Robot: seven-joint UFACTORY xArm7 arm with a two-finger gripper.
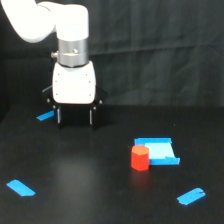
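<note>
The white arm with my gripper [75, 114] hangs at the left rear, low over the dark table. Its two black fingers stand apart with nothing seen between them. A red block [140, 157] sits right of centre, in front of a white patch [161, 149] edged with blue tape.
Strips of blue tape lie on the table: one [45, 116] at the rear left, one [21, 188] at the front left, one [191, 195] at the front right. The middle of the table [90, 170] is clear, with a black backdrop behind.
</note>
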